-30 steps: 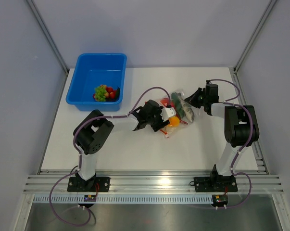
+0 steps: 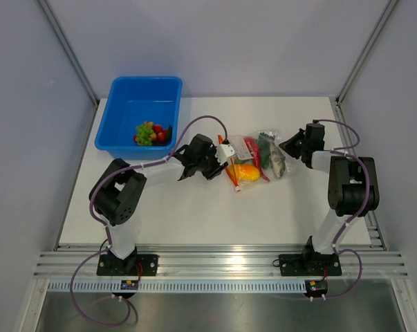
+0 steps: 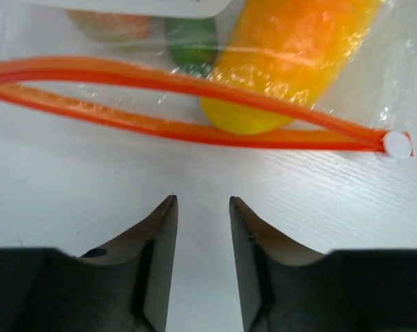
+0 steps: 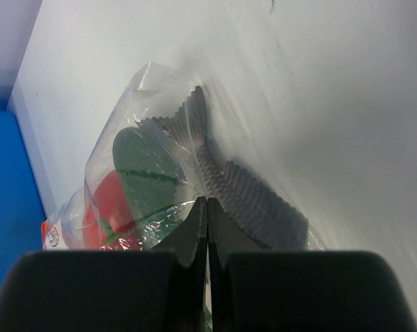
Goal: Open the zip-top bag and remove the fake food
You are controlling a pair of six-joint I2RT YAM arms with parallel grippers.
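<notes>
The clear zip top bag (image 2: 281, 138) lies on the table with a yellow-orange food piece (image 2: 245, 172), red pieces (image 4: 110, 197), a green piece (image 4: 142, 166) and a grey fish (image 4: 256, 207) inside. Its orange zip strips (image 3: 277, 140) stand apart in the middle and meet at a white end piece (image 3: 397, 144). Facing that mouth, my left gripper is open, clear of the strips, with only bare table between its fingers. At the opposite end, my right gripper is shut, and a crease of the film runs into its fingertips.
A blue bin (image 2: 125, 104) stands at the back left, holding green grapes (image 2: 144, 134) and red fruit. White table (image 2: 194, 214) is free in front of the bag and between the arms.
My left gripper has drawn back leftward from the bag, uncovering its zip end. The right gripper has moved slightly right, and the fish end of the bag has shifted with it.
</notes>
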